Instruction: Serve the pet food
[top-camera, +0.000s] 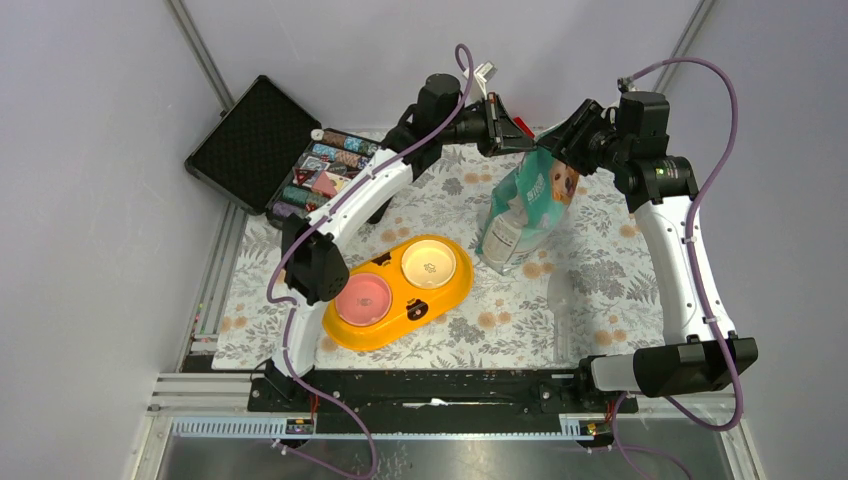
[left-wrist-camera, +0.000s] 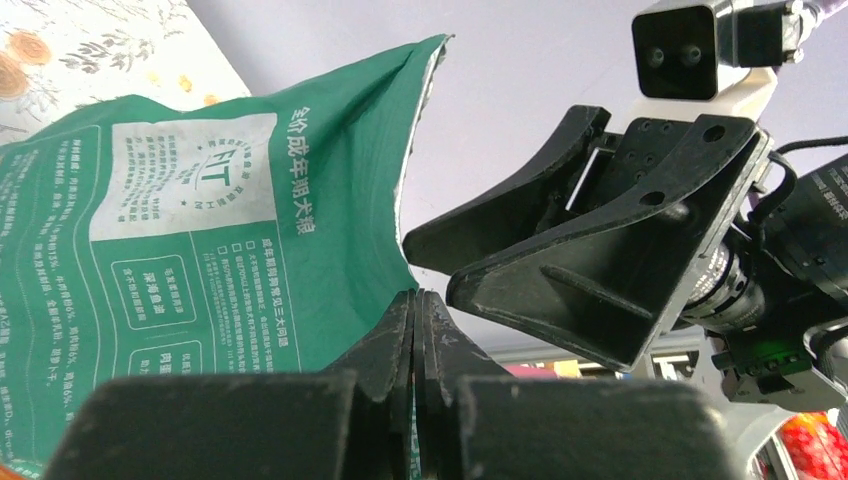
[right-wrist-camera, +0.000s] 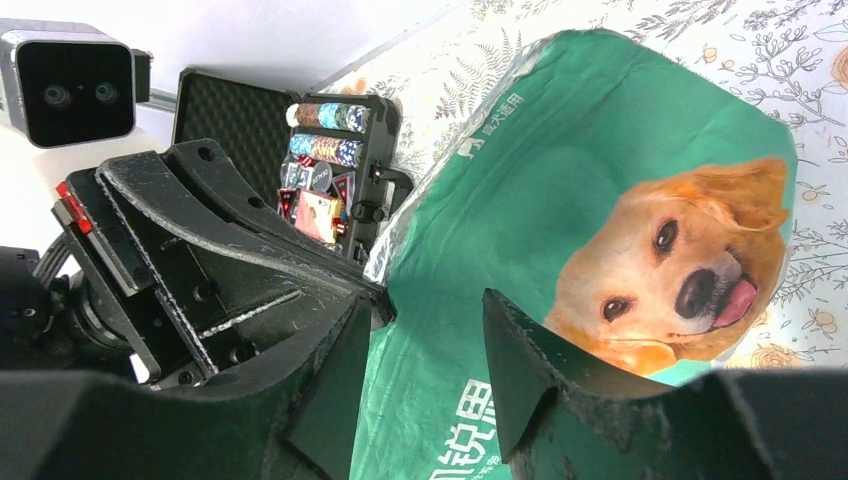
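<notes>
A teal pet food bag (top-camera: 525, 205) with a dog picture stands at centre right. Both grippers are at its top. My left gripper (top-camera: 532, 142) is shut at the bag's top edge; its fingertips meet over the green plastic (left-wrist-camera: 200, 260), and whether any sits between them is unclear. My right gripper is open over the bag's green face, beside the dog picture. A yellow double feeder (top-camera: 410, 315) holds a pink bowl (top-camera: 363, 298) and a cream bowl (top-camera: 428, 263). A clear scoop (top-camera: 561, 310) lies right of it.
An open black case (top-camera: 250, 150) with rolls and cards stands at the back left, behind my left arm. The front middle of the floral mat (top-camera: 480, 345) is clear.
</notes>
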